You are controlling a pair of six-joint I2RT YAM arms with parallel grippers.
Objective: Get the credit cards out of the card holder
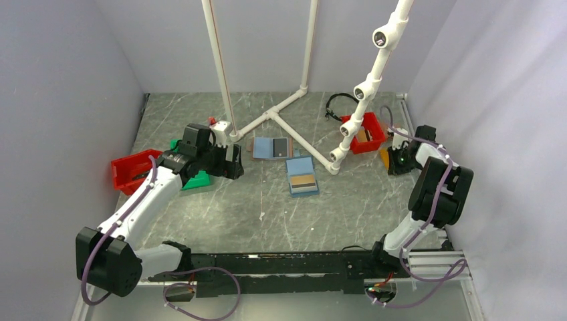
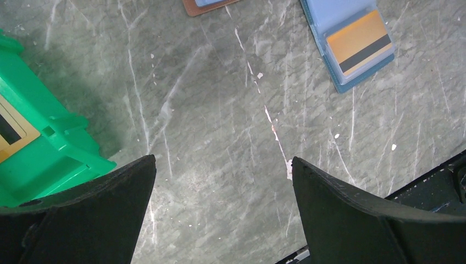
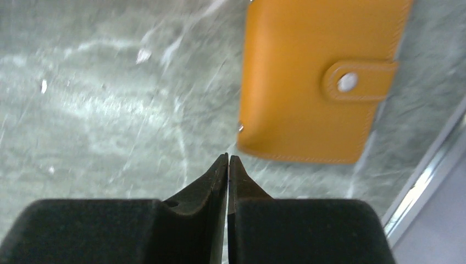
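Note:
An orange leather card holder (image 3: 308,121) with a snap strap lies closed on the table at the right, in the right wrist view. My right gripper is just beside its lower corner, fingertips shut together, nothing visible between them. My left gripper (image 1: 234,160) stands open above the table beside a green tray (image 2: 60,137) holding a card. A blue card holder (image 2: 324,16) with a gold card in a clear sleeve lies open at the centre; a second open holder (image 1: 271,148) lies behind it.
Red bins (image 1: 124,174) stand at the far left and right back. A white pipe frame (image 1: 301,137) runs across the back of the table, with a black cable (image 1: 332,100) near it. The front middle of the table is clear.

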